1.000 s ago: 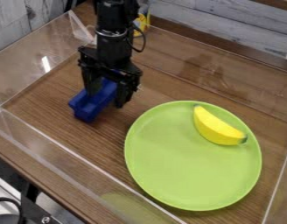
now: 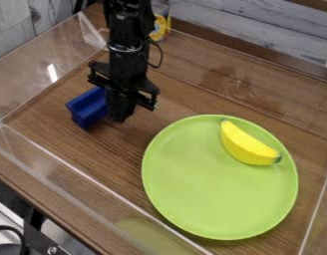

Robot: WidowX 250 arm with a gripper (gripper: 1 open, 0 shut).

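The black gripper [image 2: 120, 98] is at the upper left, low over the wooden table beside a blue block [image 2: 87, 108]. It hides part of the block's right side; whether anything is between its fingers is hard to see. A yellow banana [image 2: 249, 141] lies on a large green plate [image 2: 213, 204] at the right.
Clear panels [image 2: 27, 75] border the table on the left and front. A yellow object [image 2: 163, 22] stands at the back behind the arm. The table is clear behind the plate.
The gripper has closed. The blue block sits a little further left, with less of it showing.
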